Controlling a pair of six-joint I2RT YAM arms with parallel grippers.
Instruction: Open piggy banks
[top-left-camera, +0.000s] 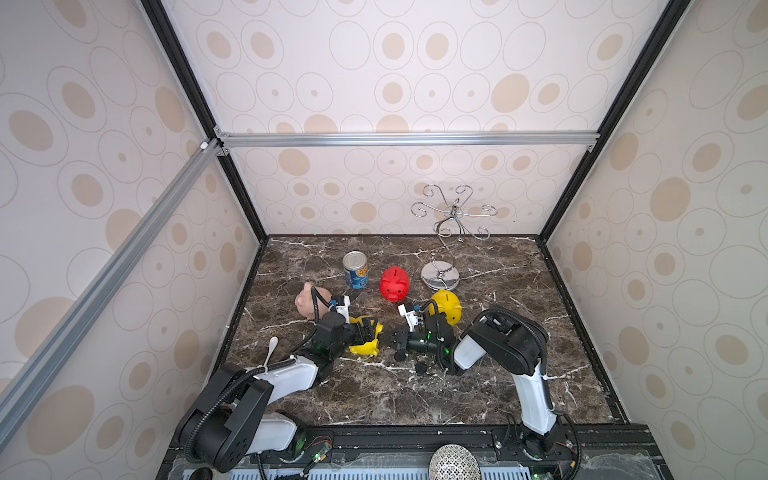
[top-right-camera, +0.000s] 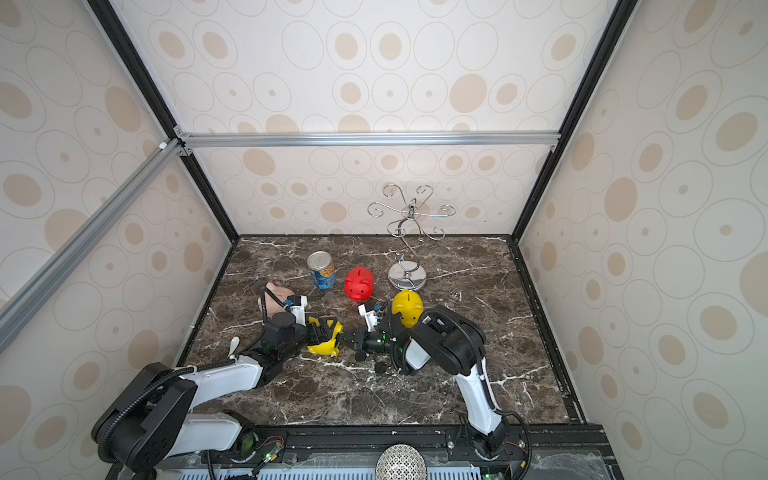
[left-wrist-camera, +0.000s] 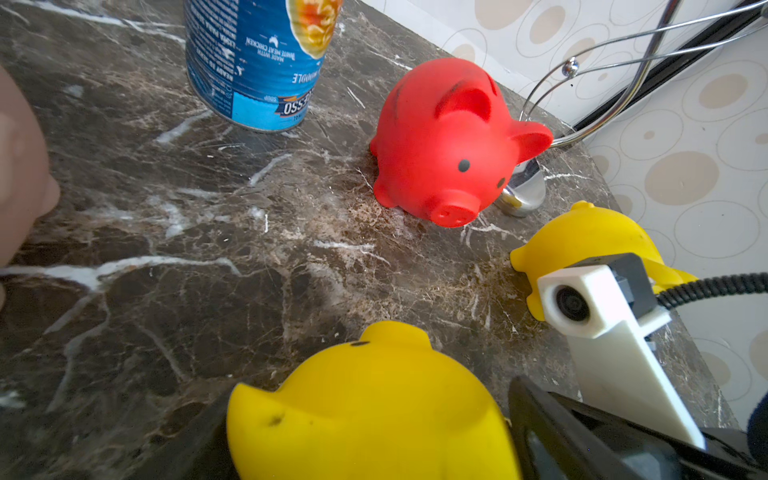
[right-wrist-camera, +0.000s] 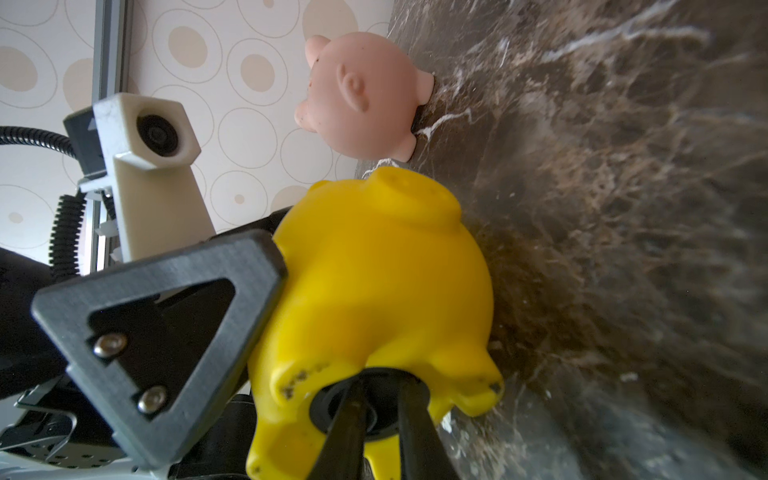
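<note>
A yellow piggy bank (top-left-camera: 366, 344) is tipped sideways at my left gripper (top-left-camera: 364, 328), its body between the fingers; whether they press on it is unclear. Its black underside plug (right-wrist-camera: 344, 408) faces my right gripper, whose narrowly parted fingertips are at the plug; a grip on it cannot be confirmed. A red piggy bank (left-wrist-camera: 448, 144) stands behind, a second yellow one (top-left-camera: 448, 305) behind my right gripper, and a pink one (right-wrist-camera: 360, 96) at the left.
A soup can (top-left-camera: 355, 270) stands at the back, beside a chrome stand (top-left-camera: 440, 276). A white spoon (top-left-camera: 272, 345) lies at the left. Several small black discs lie below my right gripper. The front of the marble table (top-left-camera: 432, 400) is fairly clear.
</note>
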